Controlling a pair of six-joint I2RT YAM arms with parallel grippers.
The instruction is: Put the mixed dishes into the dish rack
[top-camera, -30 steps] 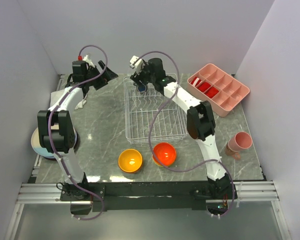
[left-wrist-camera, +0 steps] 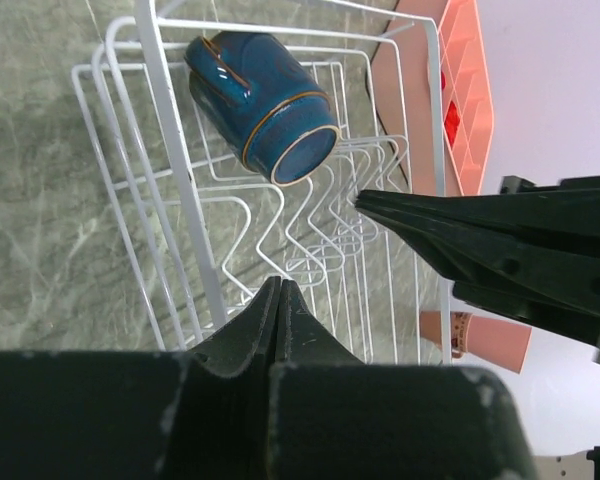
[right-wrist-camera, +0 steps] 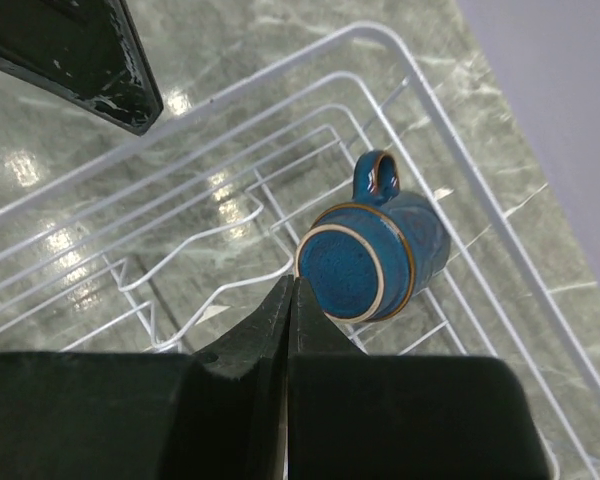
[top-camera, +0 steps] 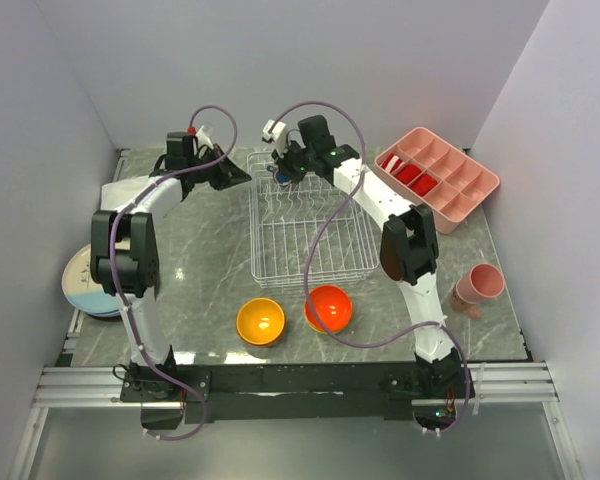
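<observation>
A blue mug (right-wrist-camera: pixel 340 270) lies in the back left corner of the white wire dish rack (top-camera: pixel 255 235), tilted so that its base faces up and its handle points to the corner. Just beside it, my right gripper is shut with nothing between its fingers; the mug is outside them. In the left wrist view the right gripper's dark fingers (left-wrist-camera: pixel 420 215) come in from the right, near the mug (left-wrist-camera: pixel 270 105). My left gripper is also shut and empty, off the rack's left side.
Yellow bowl (top-camera: pixel 261 321) and red bowl (top-camera: pixel 329 308) stand before the rack. A pink compartment tray (top-camera: pixel 467 204) holds red items at the back right; a pink cup (top-camera: pixel 481 283) is at the right, stacked plates (top-camera: pixel 80 285) at the left. Most of the rack is empty.
Both grippers have gone from open to shut. The right one has shifted slightly beside the mug. Its fingers missed the blue mug as they closed, and the mug still lies in the back left corner of the rack. The left gripper has moved right, towards the rack.
</observation>
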